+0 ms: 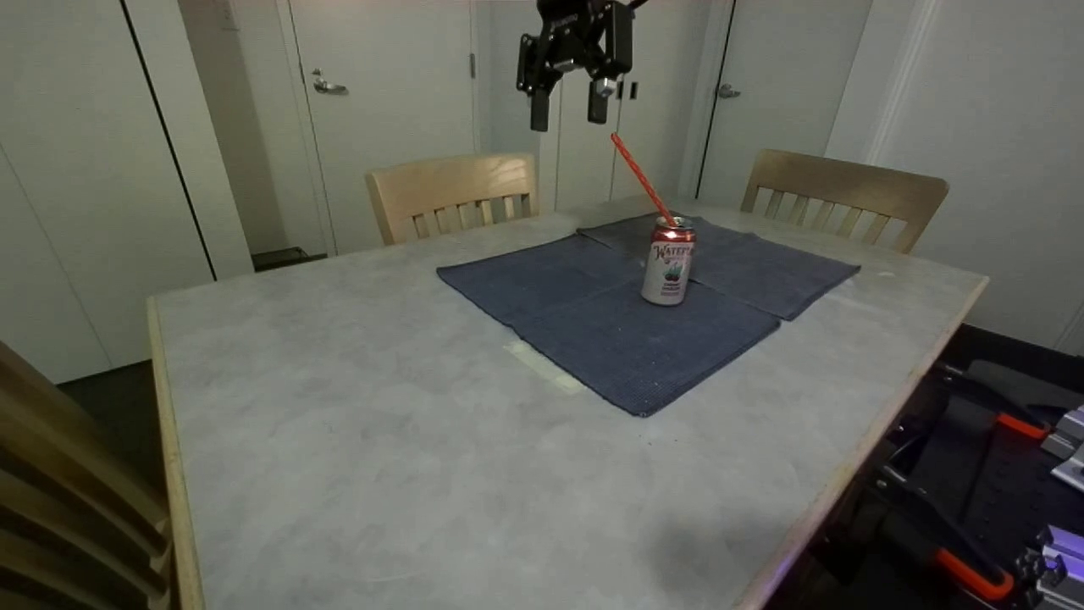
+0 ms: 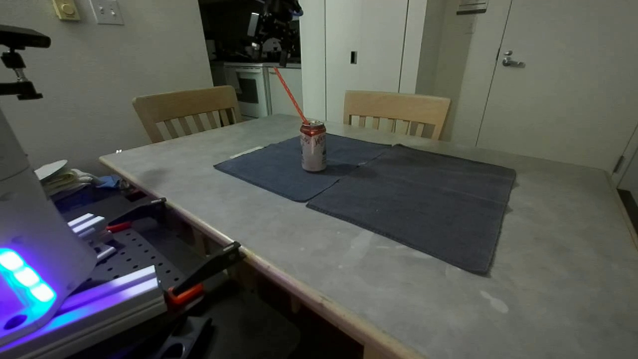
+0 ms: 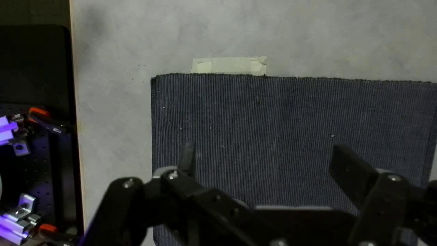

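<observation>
A soda can (image 1: 666, 269) stands upright on a dark blue placemat (image 1: 569, 290). Out of its top leans a red striped straw (image 1: 642, 179), which tilts toward my gripper's side in exterior view 2, where the can (image 2: 313, 149) and straw (image 2: 289, 94) also show. High above the table hangs my gripper (image 1: 569, 113), open and apart from both straw and can. Between the spread fingers in the wrist view, my gripper has only the woven placemat (image 3: 286, 119) far below. Neither can nor straw is visible from the wrist.
A second placemat (image 2: 412, 203) lies alongside the first. Masking tape (image 3: 229, 65) is stuck by the mat's edge. Wooden chairs (image 1: 452, 193) surround the table. Clamps (image 2: 206, 272) hold the robot's mount at one edge. Much of the grey tabletop (image 1: 406, 437) is bare.
</observation>
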